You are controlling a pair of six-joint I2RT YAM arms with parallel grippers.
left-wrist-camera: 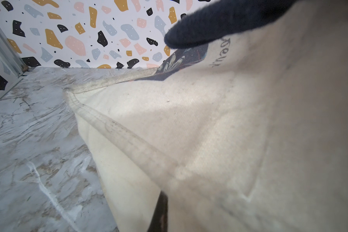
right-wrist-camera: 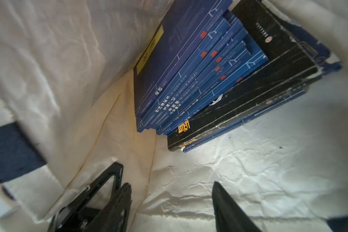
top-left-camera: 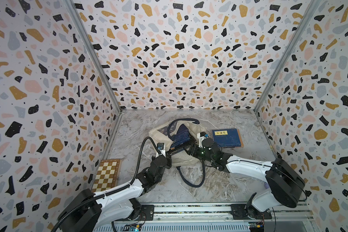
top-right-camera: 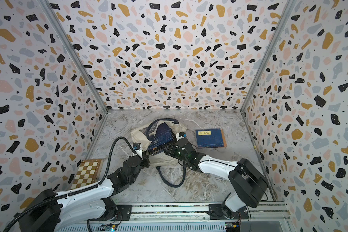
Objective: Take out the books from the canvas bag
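Note:
The cream canvas bag (top-left-camera: 158, 135) lies open mid-table, a stack of blue and black books (right-wrist-camera: 193, 77) inside. My left gripper (top-left-camera: 162, 158) is at the bag's left side, the cream cloth (left-wrist-camera: 162, 116) filling its wrist view; the detail of its fingers is mostly hidden, and it appears shut. My right gripper stands open over the bag's right side, its fingers pointing into it below the books, nothing between them.
A blue book lies flat right of the bag. A checkered board (top-left-camera: 106, 174) sits at the left front. Dark straps loop at the bag's back and front; the back of the table is clear.

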